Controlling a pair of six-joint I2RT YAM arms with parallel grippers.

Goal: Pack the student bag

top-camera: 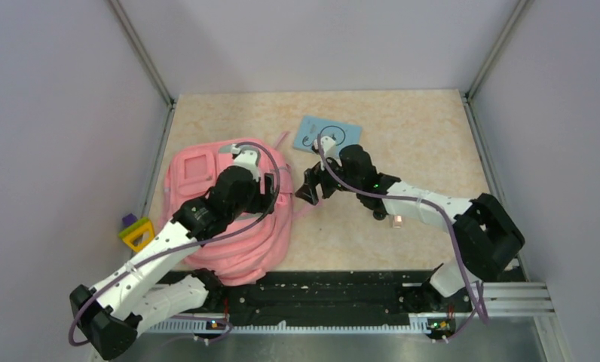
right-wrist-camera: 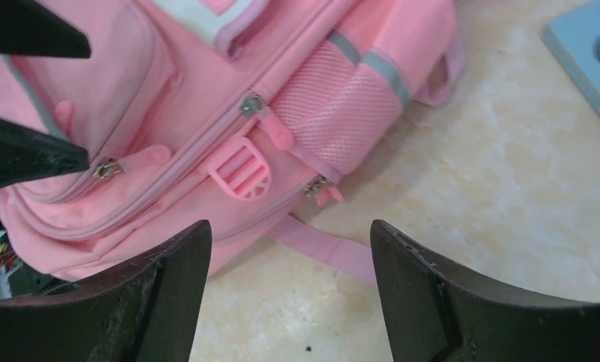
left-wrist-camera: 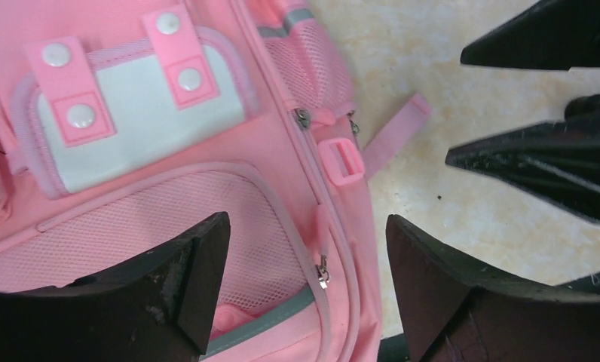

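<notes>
The pink backpack point(top-camera: 195, 211) lies flat on the left of the table, its pocket side up. Over its right part hovers my left gripper point(top-camera: 267, 194), fingers apart and empty. In the left wrist view a zipper slider point(left-wrist-camera: 322, 271) of the mesh pocket shows between its fingers. My right gripper point(top-camera: 307, 188) is open just beyond the bag's right side, above bare table and a pink strap point(right-wrist-camera: 327, 249). The bag's side buckle point(right-wrist-camera: 240, 170) and zipper pulls are ahead of it. Behind the right arm lies a blue book point(top-camera: 310, 130) with a black ring-shaped cable on it.
A small dark bottle point(top-camera: 379, 216), mostly covered by the right arm, stands beside a small pale block point(top-camera: 397, 222). A yellow frame-shaped thing point(top-camera: 137, 234) with a purple part sits at the left edge. The table's right half is largely clear.
</notes>
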